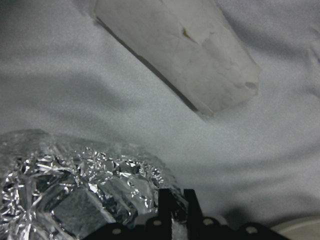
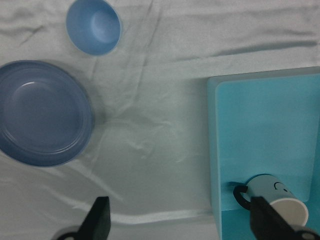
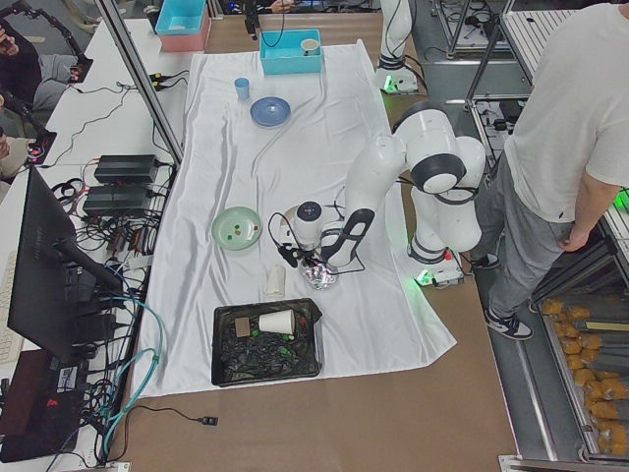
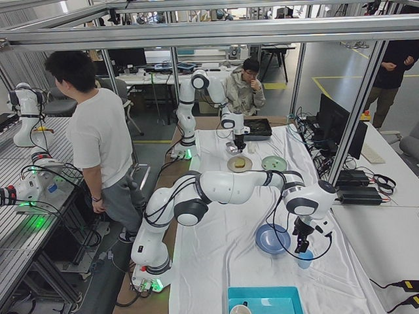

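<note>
A crumpled foil bowl [image 3: 322, 277] [image 1: 75, 200] sits on the white cloth under my left gripper. The left fingers are nearly together on its rim, with foil showing between them. Beside it lies a pale, creased flat packet [image 3: 275, 281] [image 1: 175, 50]. My right gripper stands open above the cloth at the other end, with a blue plate [image 2: 42, 112], a blue cup [image 2: 93, 25] and a teal bin [image 2: 265, 120] holding a mug [image 2: 285, 207] below it.
A black tray [image 3: 265, 359] holding a white cup is at the near end. A green plate [image 3: 236, 228] is at the cloth's middle; a tan plate [image 4: 239, 163] is partly hidden by my left arm in the left camera view. A person [image 3: 560, 138] stands beside the table.
</note>
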